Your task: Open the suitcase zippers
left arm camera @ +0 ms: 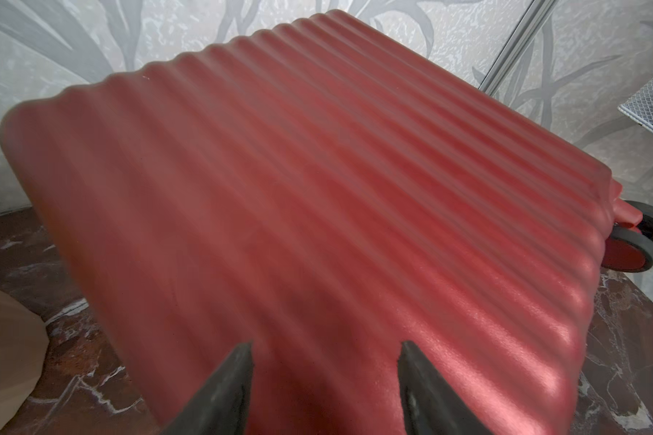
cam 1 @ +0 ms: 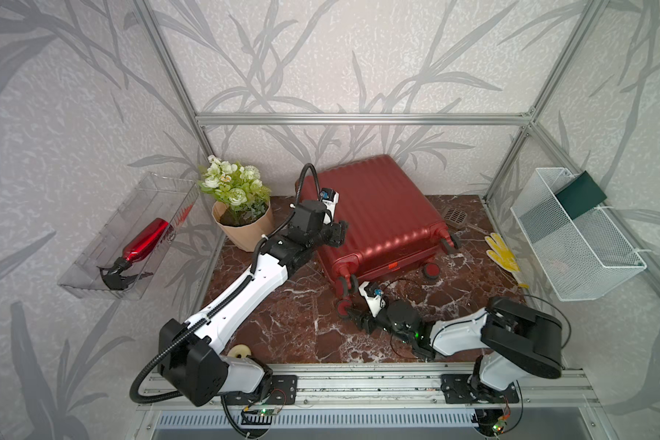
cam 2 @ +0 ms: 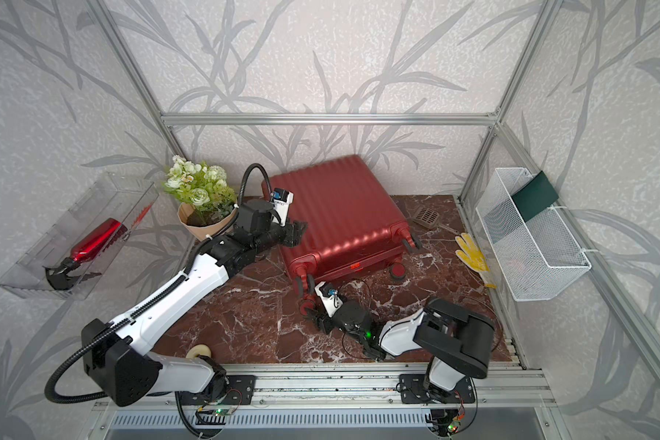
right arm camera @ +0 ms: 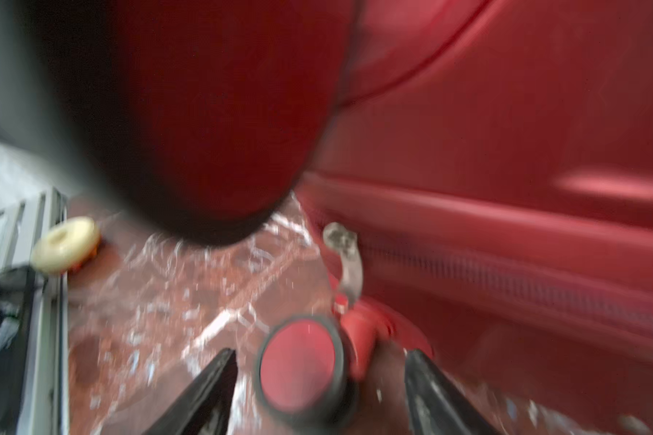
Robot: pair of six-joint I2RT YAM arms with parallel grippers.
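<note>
The red ribbed suitcase [cam 1: 374, 205] lies flat with wheels toward me. My left gripper [cam 1: 330, 233] is raised over its front-left top, fingers apart with only red shell visible beyond them [left arm camera: 326, 369]. My right gripper [cam 1: 355, 315] is low at the front-left wheels, fingers apart around the view of a lower wheel [right arm camera: 301, 362]. In the right wrist view a blurred metallic zipper pull [right arm camera: 348, 264] hangs at the zipper track [right arm camera: 500, 279], just beyond that wheel; no contact with it shows.
A flowerpot [cam 1: 238, 231] stands left of the suitcase. A yellow glove [cam 1: 502, 256] and a slotted spatula lie at the right. A white wire basket [cam 1: 579, 256] and a clear bin [cam 1: 95, 264] hang on the side walls.
</note>
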